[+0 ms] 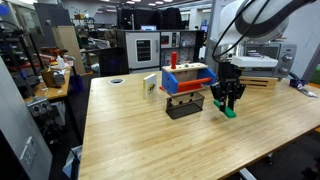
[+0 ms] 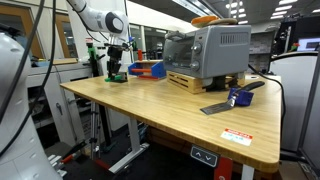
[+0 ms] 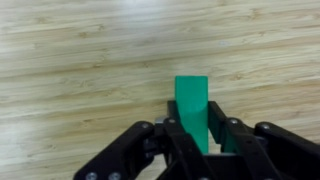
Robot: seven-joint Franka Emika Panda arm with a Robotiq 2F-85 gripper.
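Note:
A green block (image 3: 191,100), long and flat-faced, stands out from between the fingers of my gripper in the wrist view. The fingers are shut on it, with bare wood behind. In exterior view 1 the gripper (image 1: 226,108) is over the right part of the wooden table, and the green block (image 1: 229,112) shows beneath the fingers. It looks just above or at the table; I cannot tell which. The gripper (image 2: 116,76) and a bit of green are small at the far end of the table in exterior view 2.
A dark wire basket (image 1: 184,105) is left of the gripper, with a blue and red bin (image 1: 186,79) behind it. A white box (image 1: 150,84) stands farther left. The table's front and left are clear. A purple cup (image 2: 243,97) lies toward the near right end.

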